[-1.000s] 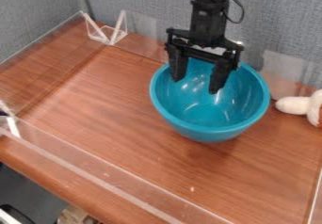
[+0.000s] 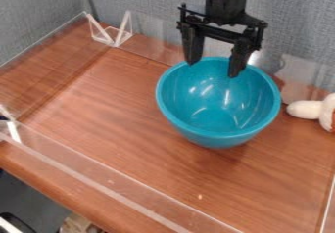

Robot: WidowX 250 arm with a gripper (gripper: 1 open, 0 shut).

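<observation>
A turquoise bowl (image 2: 216, 110) sits on the wooden table, right of centre, and looks empty inside. My black gripper (image 2: 214, 61) hangs above the bowl's back part, its two fingers apart and pointing down, with nothing between them.
A white plush object (image 2: 311, 111) lies right of the bowl. A clear plastic bracket (image 2: 110, 31) stands at the back left. The wooden table (image 2: 105, 110) is clear on the left and in front. Grey padded walls border the back and left.
My gripper has risen from inside the bowl's back part to higher above it and shifted slightly to the right. The bowl has stayed where it was.
</observation>
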